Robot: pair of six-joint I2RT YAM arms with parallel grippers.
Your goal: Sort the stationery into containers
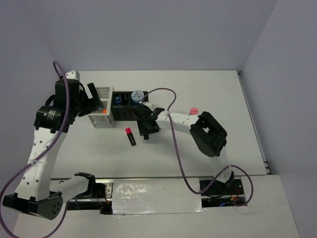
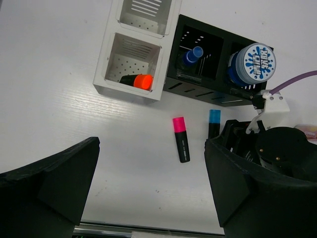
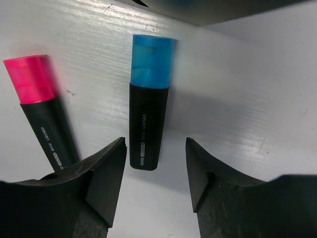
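A blue-capped highlighter [image 3: 148, 114] lies on the table between the open fingers of my right gripper, which is just above it. A pink-capped highlighter [image 2: 180, 139] lies to its left. The white container [image 2: 101, 69] holds an orange-capped item [image 2: 142, 82] in one compartment; the black container [image 2: 200, 91] holds a blue bottle [image 2: 195, 54] and a round blue tub [image 2: 257, 63]. My left gripper is open and empty, raised by the white container at the upper left of the top view.
A pink object [image 1: 193, 111] sits on the table to the right, partly behind the right arm. The table's right half and front left are largely clear. Walls border the back and sides.
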